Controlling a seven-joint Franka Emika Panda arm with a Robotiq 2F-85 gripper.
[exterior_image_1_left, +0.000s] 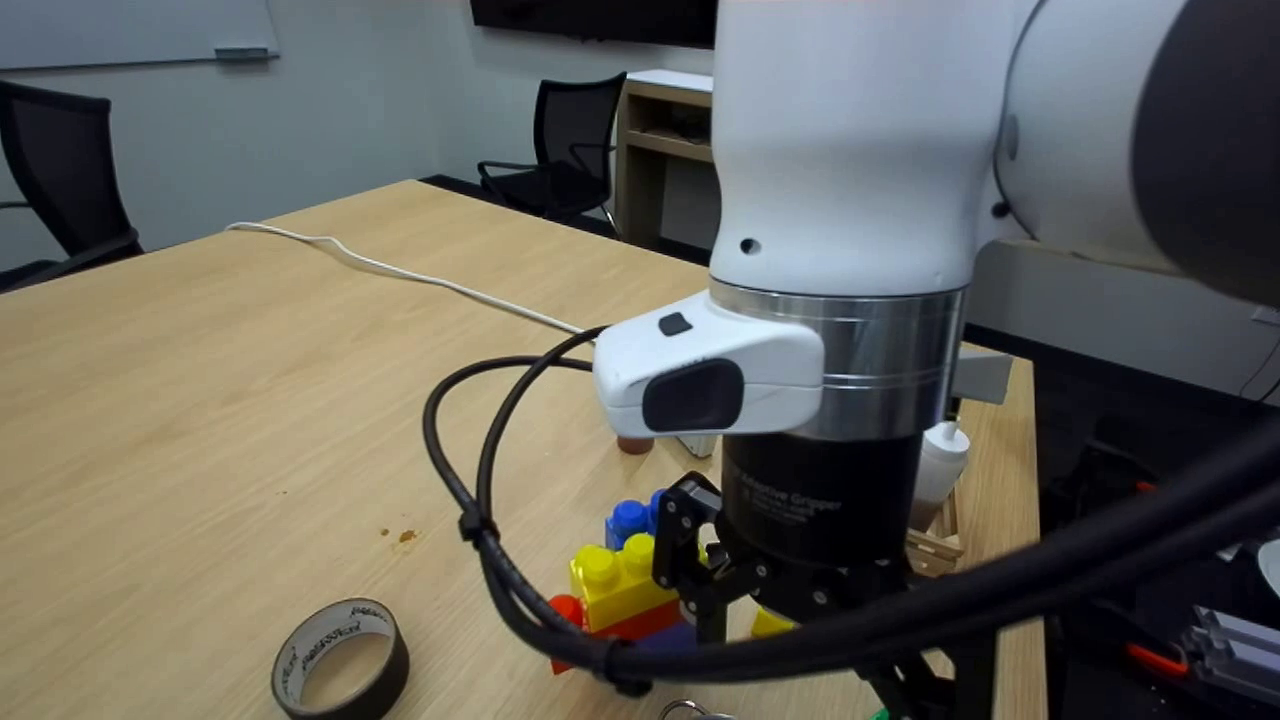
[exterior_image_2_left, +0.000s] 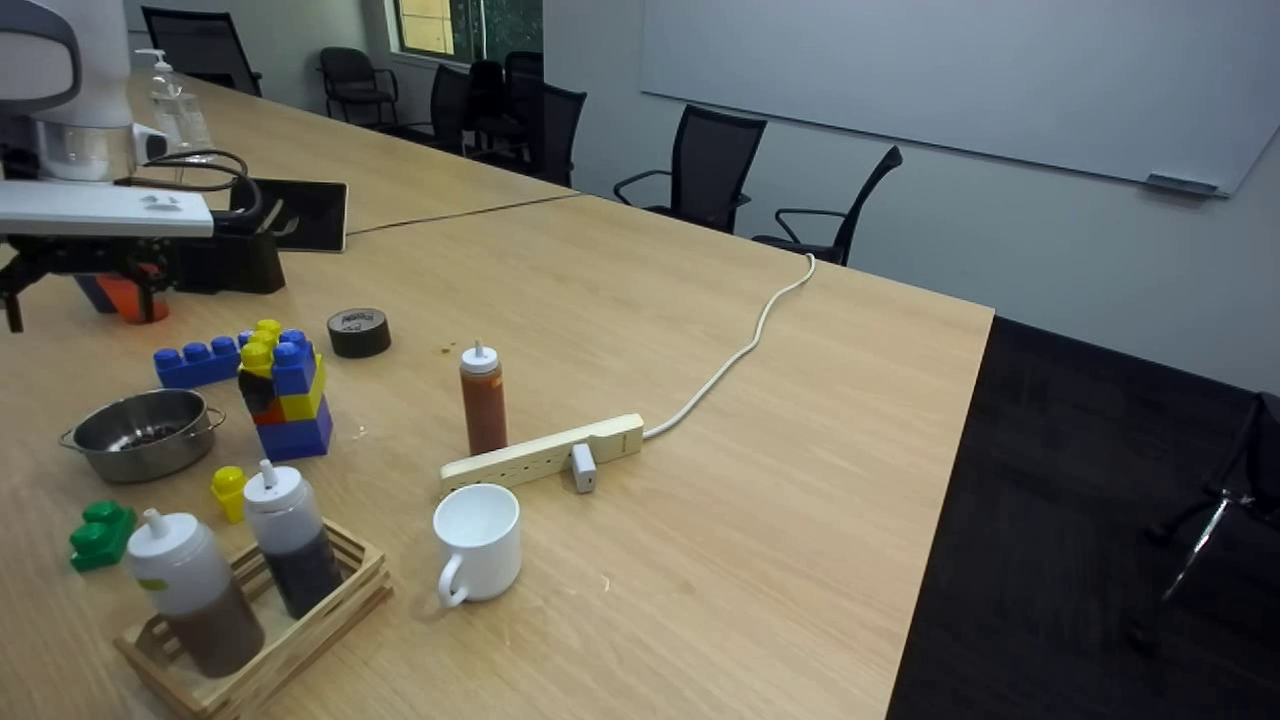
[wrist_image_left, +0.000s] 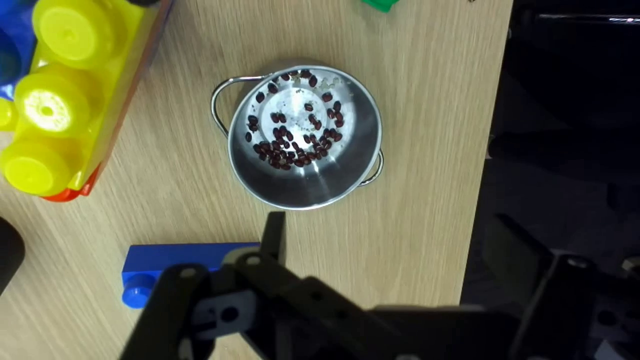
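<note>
My gripper stands open with nothing between its fingers; in the wrist view the left fingertip is over the table, the right one over the dark floor beyond the edge. A steel pot (wrist_image_left: 354, 171) with two loop handles lies just ahead of the fingertips, holding several dark red beans. Below it, a blue block (wrist_image_left: 174, 258) is partly covered by the left finger. At the upper left rises a stack of toy blocks (wrist_image_left: 114, 72). Exterior view 2 shows the gripper (exterior_image_2_left: 80, 306) at the far left, above table height and apart from the pot (exterior_image_2_left: 156, 450).
A wooden crate (exterior_image_2_left: 366, 570) with two sauce bottles, a white mug (exterior_image_2_left: 486, 546), a brown bottle (exterior_image_2_left: 485, 408) and a power strip (exterior_image_2_left: 540, 456) stand nearby. Tape (exterior_image_2_left: 360, 334), a yellow block (exterior_image_2_left: 228, 490) and a green block (exterior_image_2_left: 102, 536) lie around. The table's right half is mostly clear, apart from the power strip and its white cord.
</note>
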